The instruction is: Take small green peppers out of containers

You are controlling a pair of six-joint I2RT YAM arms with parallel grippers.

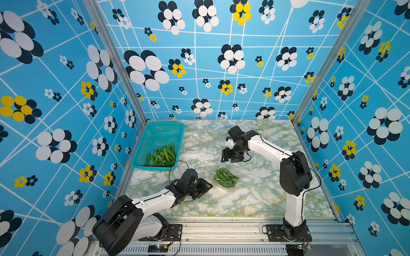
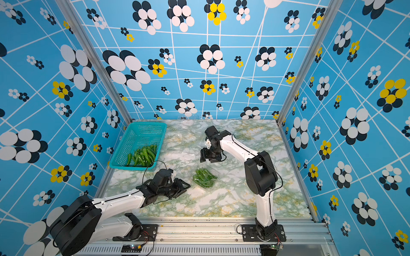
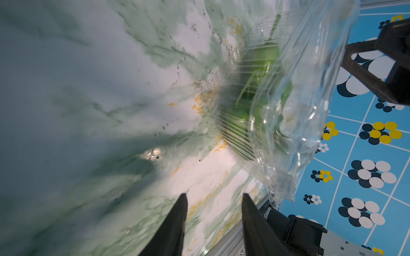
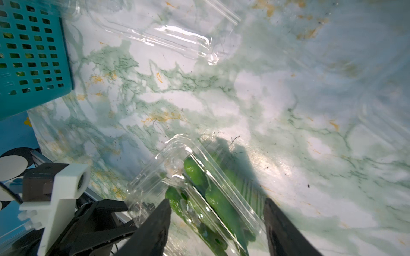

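A clear plastic container of green peppers (image 1: 226,177) (image 2: 205,177) (image 3: 264,102) rests mid-table, seen close in both wrist views. My left gripper (image 1: 204,187) is open just left of it, with nothing between its fingers. My right gripper (image 1: 229,155) is open behind and above it, the container showing below its fingertips in the right wrist view. A teal basket (image 1: 181,132) at the back left holds more loose peppers (image 1: 164,155).
Clear empty plastic containers (image 4: 183,36) lie on the marble table (image 1: 273,204) behind the peppers' container, near the basket. The table's front and right are mostly free.
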